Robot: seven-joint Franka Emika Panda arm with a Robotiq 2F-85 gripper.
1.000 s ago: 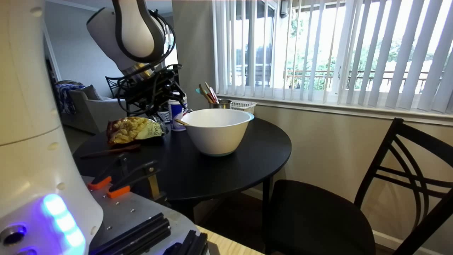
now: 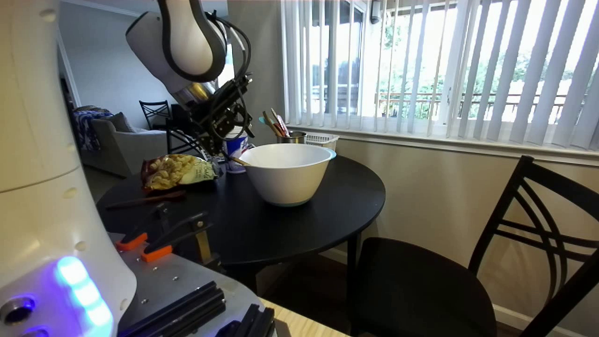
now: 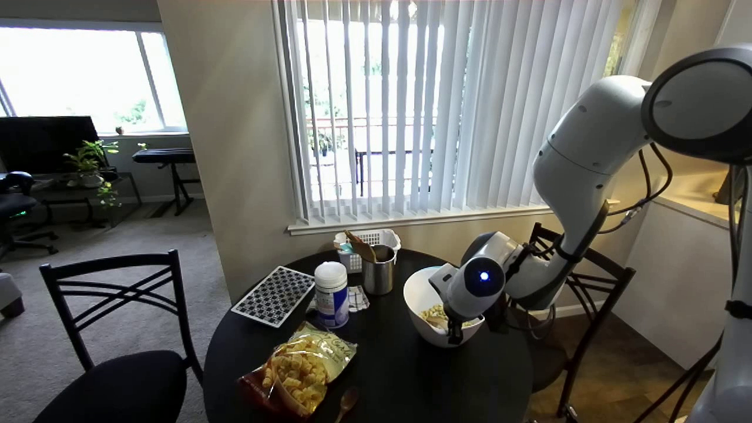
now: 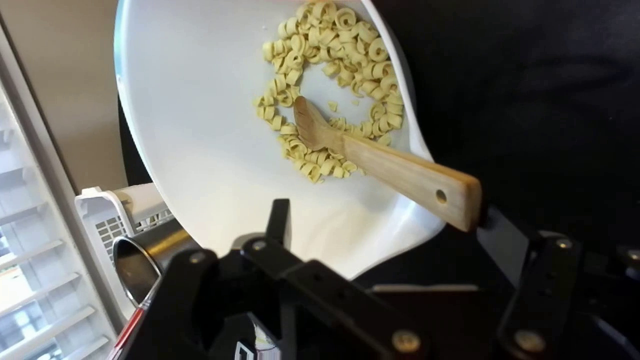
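A wooden spoon [image 4: 390, 165] leans in a large white bowl [image 4: 198, 138], its flat end among yellow spiral pasta [image 4: 354, 54]. The handle rests across the bowl's rim and sticks out past it. In the wrist view my gripper is open, its fingers wide apart. The handle's end shows close by the right-hand finger [image 4: 507, 246]; whether they touch I cannot tell. Nothing is gripped. From the side, the gripper stands near the bowl's rim at the handle side, and the arm [image 3: 486, 278] hides part of the bowl.
An open snack bag [image 3: 303, 370] and a dark spoon [image 3: 346, 402] lie left of the bowl. A white-and-blue canister [image 3: 331, 296], a metal utensil pot [image 3: 379, 271], a white basket [image 3: 350, 259] and a checkered board [image 3: 273, 296] stand farther back. Bare table [image 2: 320, 219] lies to the bowl's right.
In exterior view 1 the arm's hand has shifted right and its gripper has turned to point more downward, nearer the bowl's rim. Bowl, spoon handle and bag look unmoved.
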